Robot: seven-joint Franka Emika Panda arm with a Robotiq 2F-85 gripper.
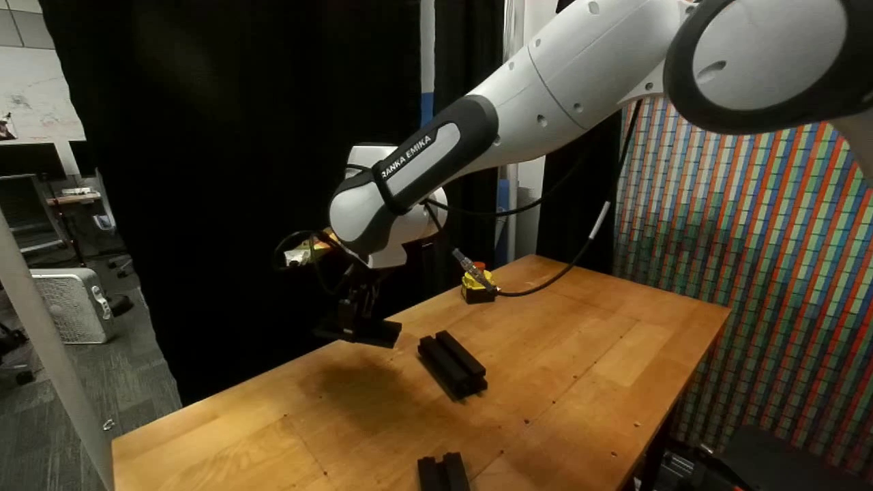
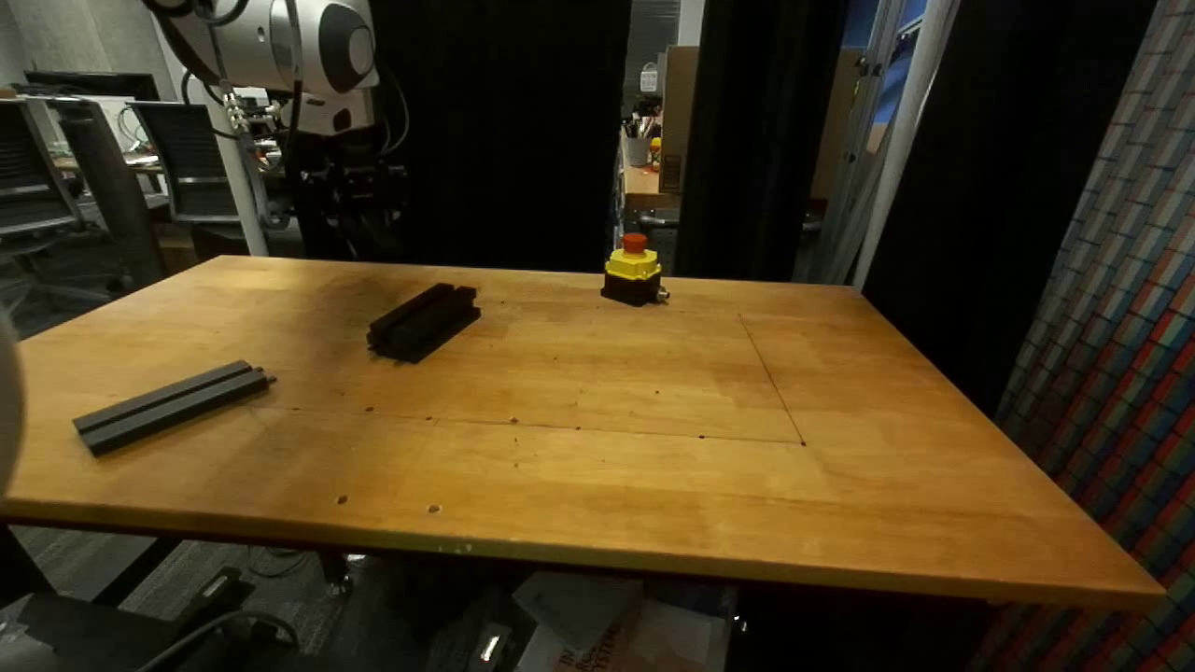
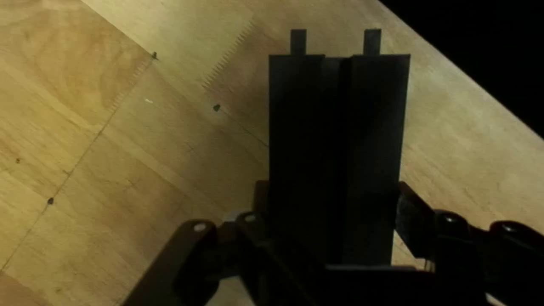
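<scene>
A black grooved block (image 3: 310,132) with two small tabs at its far end lies between the fingers of my gripper, which is shut on it. In exterior view 1 the held block (image 1: 380,332) hangs above the table near its back edge, with a shadow below. Right of it, a second black grooved piece (image 1: 451,364) rests on the table; exterior view 2 shows this piece (image 2: 423,321) too. Another grooved bar (image 2: 174,407), dark grey there, lies apart at the left of the table, and only part of this bar (image 1: 442,473) shows in exterior view 1.
A yellow and black box with a red button (image 2: 634,271) stands by the table's back edge. The arm's cable (image 1: 536,290) hangs well away from it. The right half of the wooden table (image 2: 896,448) is bare. Black curtains (image 1: 245,164) hang close behind.
</scene>
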